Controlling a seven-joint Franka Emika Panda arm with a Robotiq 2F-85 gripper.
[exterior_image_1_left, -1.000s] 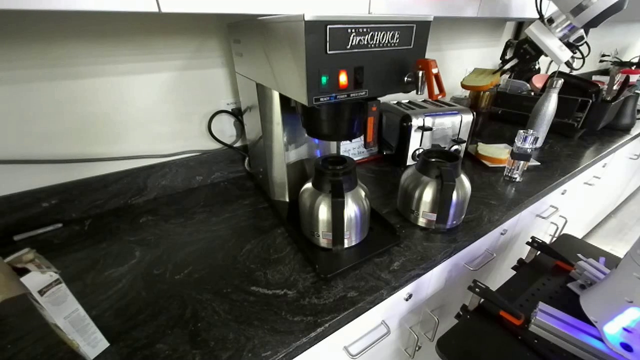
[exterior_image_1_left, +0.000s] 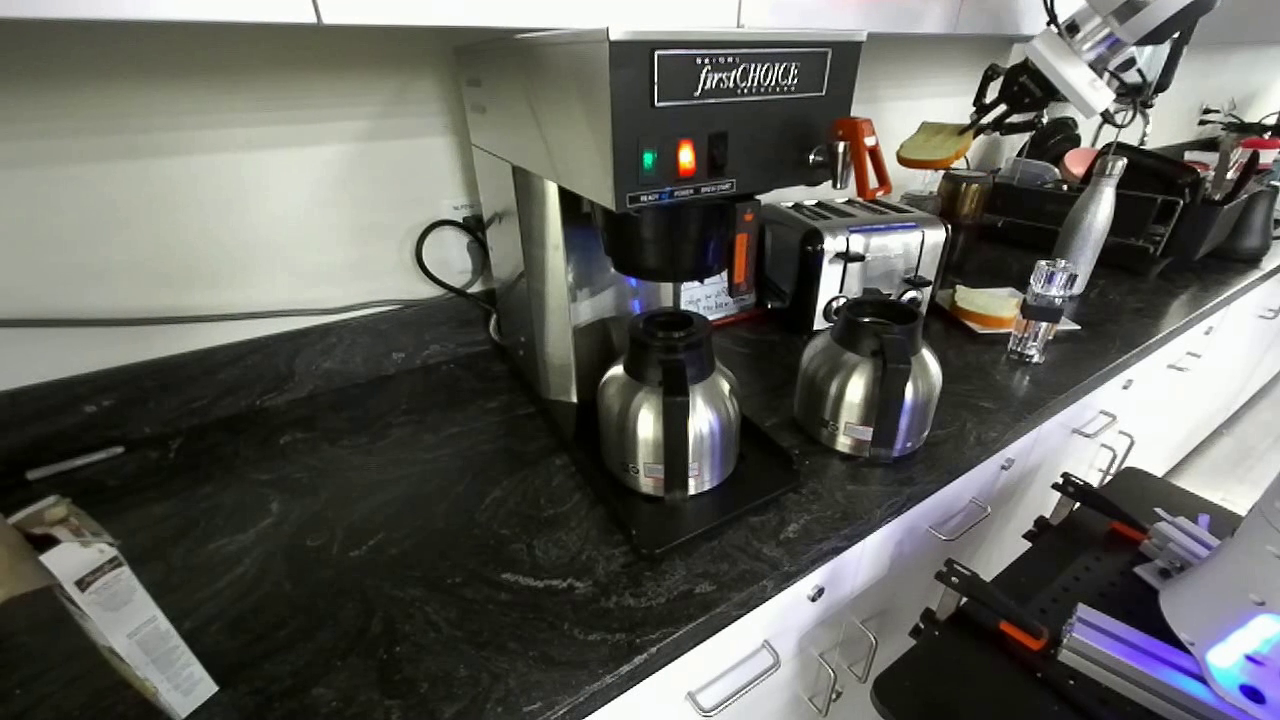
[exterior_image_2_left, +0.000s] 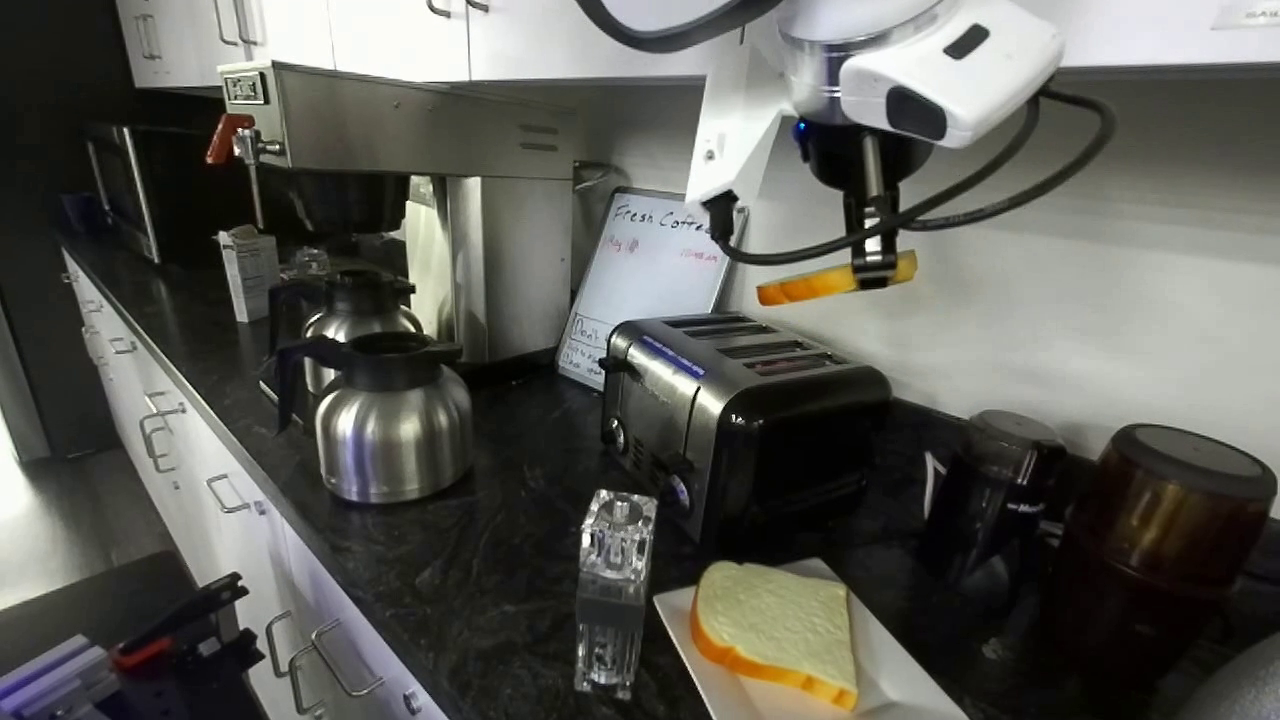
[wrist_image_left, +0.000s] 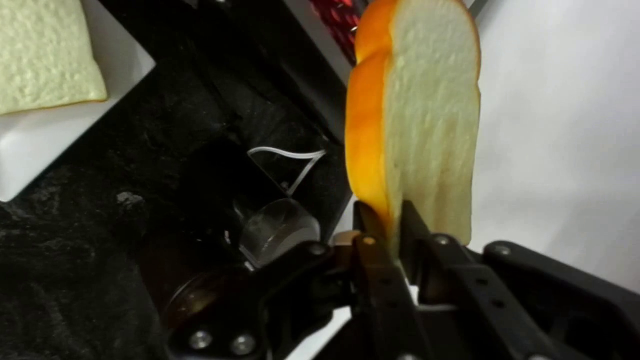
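My gripper is shut on one end of a bread slice (wrist_image_left: 429, 114) with an orange crust. In exterior view 2 this held slice (exterior_image_2_left: 806, 286) hangs roughly level above the back of the toaster (exterior_image_2_left: 750, 408), clear of its slots. Exterior view 1 shows the gripper (exterior_image_1_left: 978, 124) up and behind the toaster (exterior_image_1_left: 870, 246), the slice (exterior_image_1_left: 933, 145) reaching out to the left. A second bread slice (exterior_image_2_left: 774, 624) lies flat on a white plate (exterior_image_2_left: 894, 654) in front of the toaster; in the wrist view only part of that slice (wrist_image_left: 45, 57) shows.
A clear grinder (exterior_image_2_left: 615, 594) stands beside the plate. Two steel carafes (exterior_image_1_left: 870, 378) are near the coffee maker (exterior_image_1_left: 540, 132). Dark jars (exterior_image_2_left: 1158, 528) stand by the wall, with a whiteboard (exterior_image_2_left: 654, 264) behind the toaster. A steel bottle (exterior_image_1_left: 1089, 222) rises at the right.
My gripper has moved left in exterior view 1 and slightly up, carrying the held slice closer to above the toaster. The plate and its slice have not moved.
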